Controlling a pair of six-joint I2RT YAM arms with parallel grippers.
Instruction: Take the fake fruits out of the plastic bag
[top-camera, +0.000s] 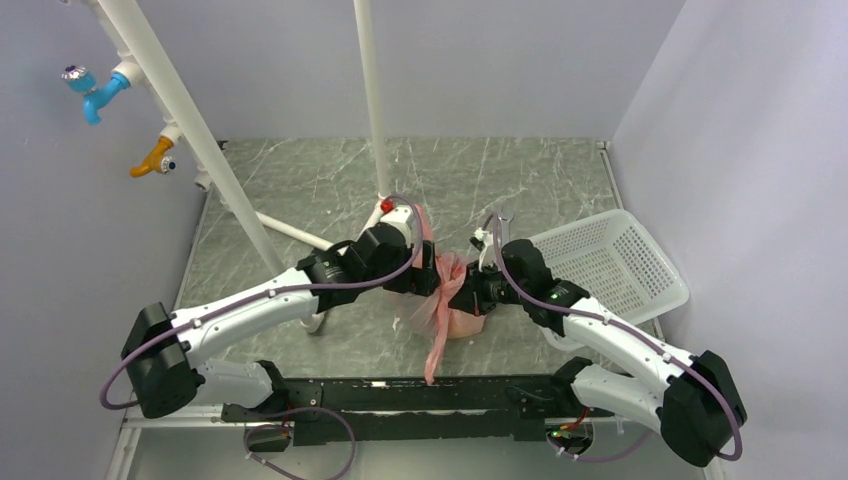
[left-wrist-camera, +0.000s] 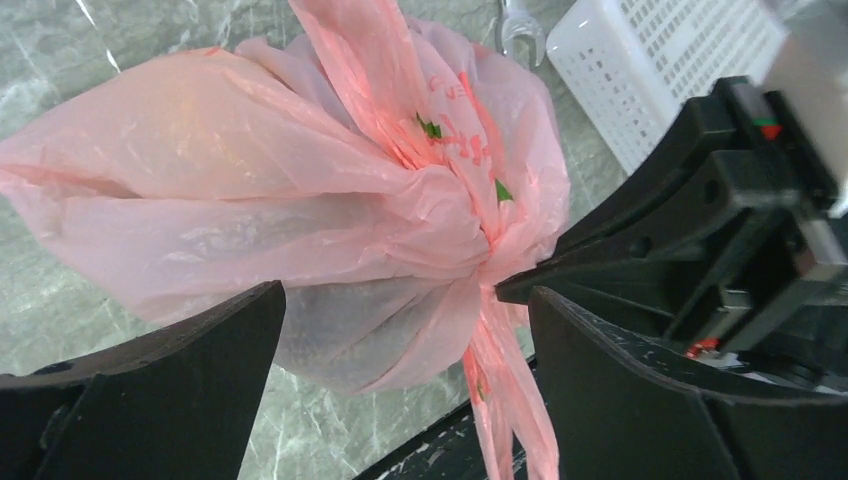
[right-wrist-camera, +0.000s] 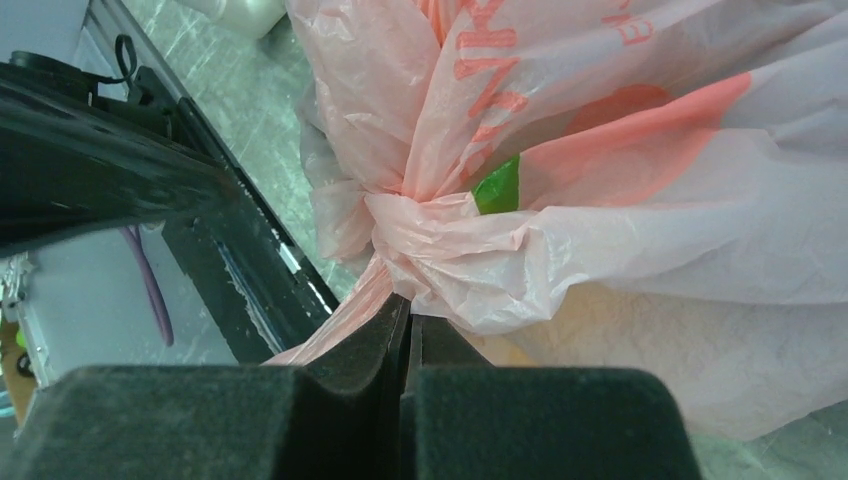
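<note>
The translucent pink plastic bag (top-camera: 446, 305) is gathered into a twisted neck, its loose end trailing toward the front edge. My right gripper is shut on thin plastic at that neck, seen from the other side at its fingertips (left-wrist-camera: 515, 287). Over the bag, my left gripper stands open, with folds of plastic below the space between its fingers. Fruit shows only as a blurred shape through the film: an orange-yellow bulge (top-camera: 463, 324) low in the bag; the green bit (right-wrist-camera: 498, 188) near the neck is print on the plastic.
A white perforated basket (top-camera: 600, 265) stands close on the right, partly behind my right arm. White pipes (top-camera: 372, 100) rise behind and left of the bag. A wrench (left-wrist-camera: 520, 32) lies behind it. The back of the grey marbled table (top-camera: 480, 165) is otherwise clear.
</note>
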